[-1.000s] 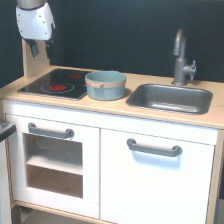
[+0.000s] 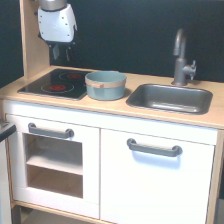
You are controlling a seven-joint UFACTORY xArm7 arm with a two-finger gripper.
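At the upper left, my gripper (image 2: 62, 53) hangs in the air below a white arm segment. Its dark fingers barely stand out against the dark background, so how they stand is unclear, and nothing plainly shows between them. Below and to the right of it, a grey-blue pot (image 2: 105, 86) stands upright on the wooden counter, apart from the gripper. The pot is at the right edge of the black stove top (image 2: 70, 76), which has red-marked burners.
A metal sink (image 2: 170, 97) with a grey faucet (image 2: 180, 60) occupies the counter's right side. Below are white cabinet doors with dark handles (image 2: 154, 148); the left one has an open window. A wooden post (image 2: 34, 42) rises beside the gripper at the back left.
My gripper has moved to the right and slightly down, in from the left edge toward the stove top. The pot has stayed where it was.
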